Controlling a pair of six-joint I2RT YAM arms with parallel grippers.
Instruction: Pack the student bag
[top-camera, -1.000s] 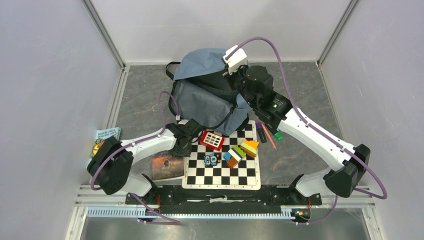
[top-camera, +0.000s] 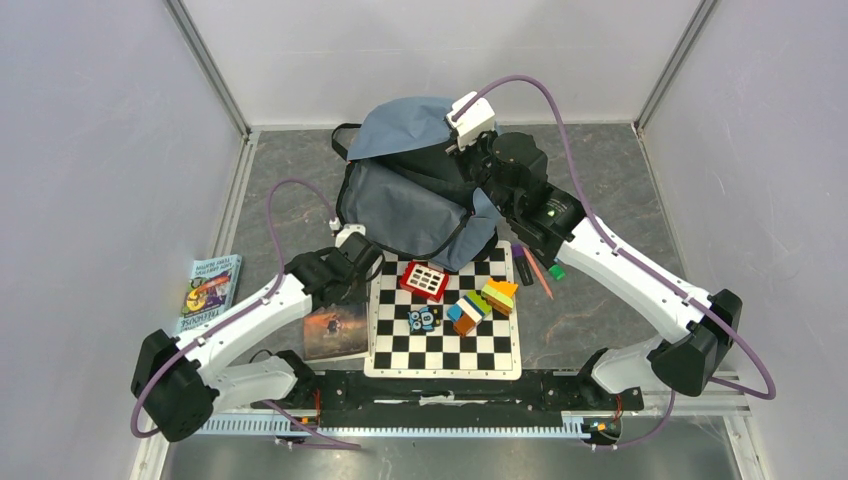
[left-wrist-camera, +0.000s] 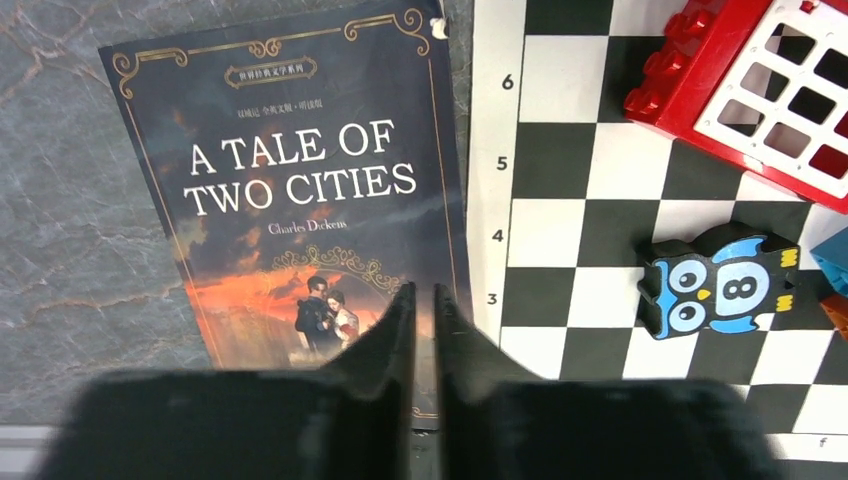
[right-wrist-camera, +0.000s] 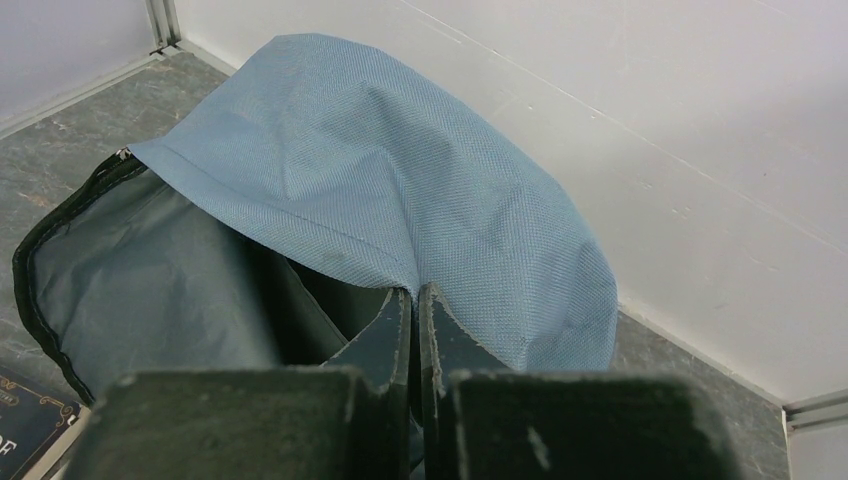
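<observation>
The blue-grey student bag (top-camera: 408, 205) lies at the back of the table with its mouth open. In the right wrist view, the bag flap (right-wrist-camera: 350, 150) is gathered into a fold at my right gripper, which is shut on its edge and holds it up. My left gripper hangs above the book "A Tale of Two Cities" (left-wrist-camera: 300, 200), slightly open, a narrow gap between its tips and nothing in it. That book lies flat, left of the chessboard (left-wrist-camera: 489, 200). On the board are a red lattice block (top-camera: 424, 281), an owl block (left-wrist-camera: 720, 282) and coloured bricks (top-camera: 482, 307).
Another book (top-camera: 208, 290) lies at the far left. Right of the board are a dark marker (top-camera: 523, 268), an orange pencil (top-camera: 541, 278) and a green item (top-camera: 557, 271). Grey floor is bare to the left of the bag.
My left arm has drawn back leftward, uncovering more of the chessboard's left edge. The right arm and the raised flap have stayed still.
</observation>
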